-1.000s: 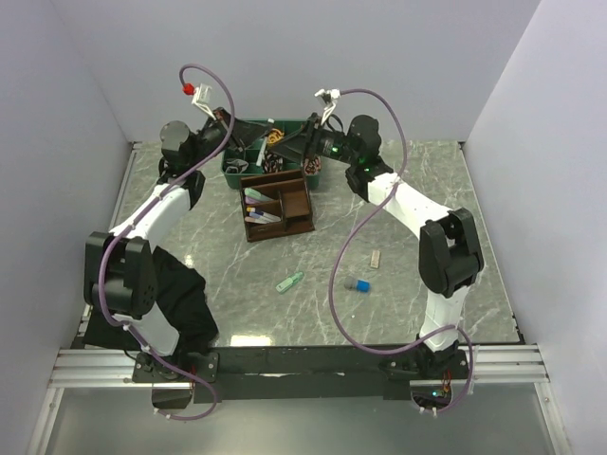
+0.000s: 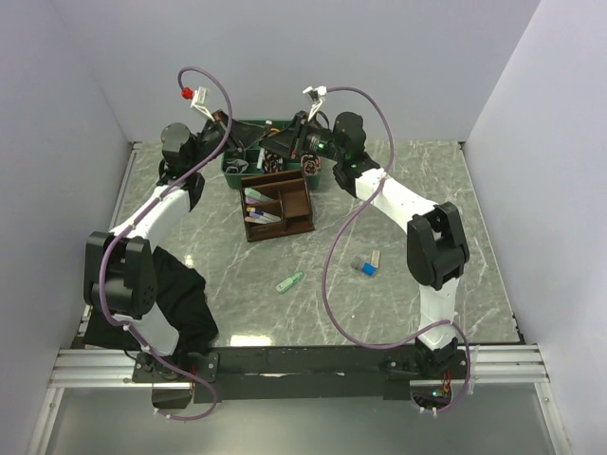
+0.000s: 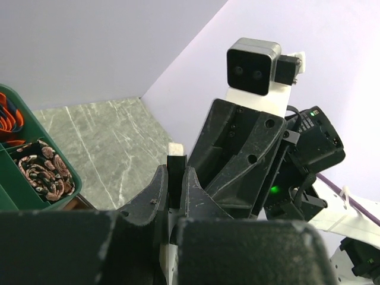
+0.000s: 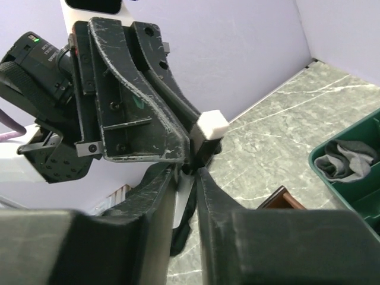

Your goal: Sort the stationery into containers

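A white marker (image 3: 175, 149) with a black band stands upright between the fingers of my left gripper, which is shut on it. From the other side my right gripper has come up, its fingers on either side of the marker's white body (image 4: 183, 199); whether they press on it I cannot tell. Both grippers meet above the green bin. In front of that bin sits the brown wooden organizer (image 2: 301, 227), with several markers (image 2: 261, 216) in its left compartments. A green pen-like item (image 2: 289, 282) lies on the table.
The green divided bin (image 2: 231, 181) holds cloth items, such as a grey sock (image 4: 347, 161). A blue-and-grey stick (image 2: 368, 269) and a small eraser-like block (image 2: 376, 258) lie to the right. Black cloth (image 2: 180, 303) covers the left front. The front middle is mostly clear.
My right gripper has moved left up to the marker held by the left one. The left arm has stayed still. The blue-and-grey stick has shifted away from the front edge and turned.
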